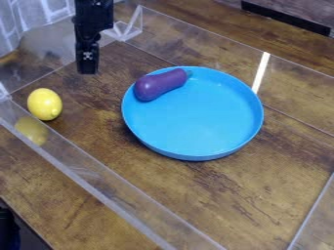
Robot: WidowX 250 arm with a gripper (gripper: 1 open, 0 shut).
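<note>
My black gripper (90,55) hangs at the top left, above the dark wooden surface and apart from the objects. It is small and dark, so whether its fingers are open or shut is unclear. A yellow lemon-like object (46,104) lies at the left, below the gripper. A blue plate (196,122) sits right of centre, with a purple eggplant (160,84) on its upper left part.
Clear plastic walls (117,195) border the workspace along the left and lower left. The wooden surface (261,205) is bare below and to the right of the plate, and between the lemon and the plate.
</note>
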